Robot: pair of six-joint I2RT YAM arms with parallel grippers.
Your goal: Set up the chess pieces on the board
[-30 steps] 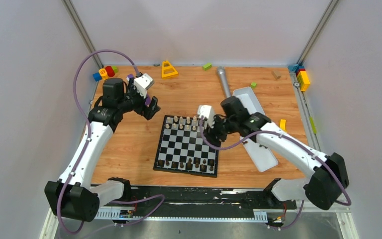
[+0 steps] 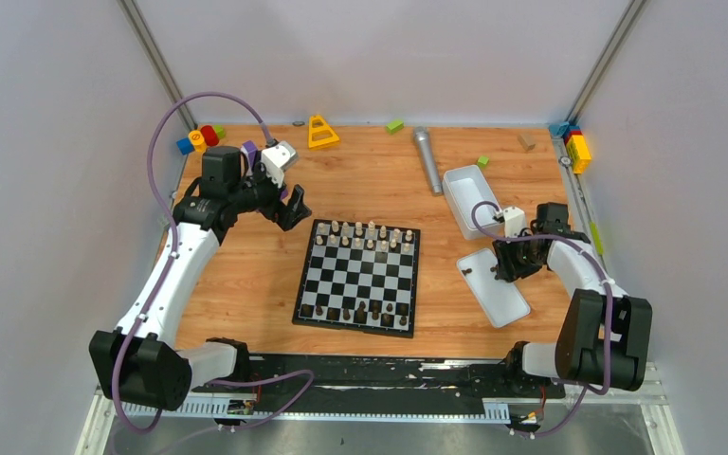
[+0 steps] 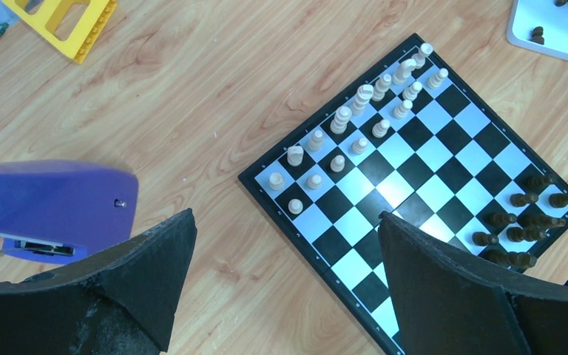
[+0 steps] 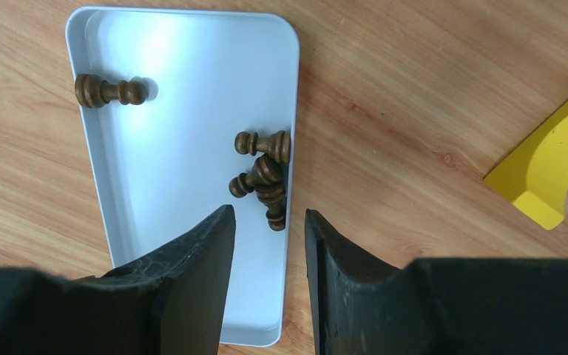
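On the chessboard (image 2: 360, 275), two rows of white pieces (image 3: 362, 97) stand along the far side. Dark pieces (image 3: 532, 220) are grouped along the near side. A shallow white tray (image 4: 185, 44) to the right of the board holds several dark pawns lying down: one pawn (image 4: 109, 91) by its left wall and a cluster along its right wall. Above the tray hangs my right gripper, its fingers part open with nothing between them, close to the cluster. My left gripper stands open and empty, left of the board.
An empty white box (image 2: 467, 194) stands behind the tray. A grey cylinder (image 2: 427, 161), a yellow triangle (image 2: 322, 135) and a green block (image 2: 394, 125) lie at the back. In the left wrist view a purple object (image 3: 52, 200) is beside the fingers. Left of the board is bare wood.
My right gripper has swung rightward from over the board's right edge to above the tray. The left arm has barely shifted, and the pieces on the board look unchanged.
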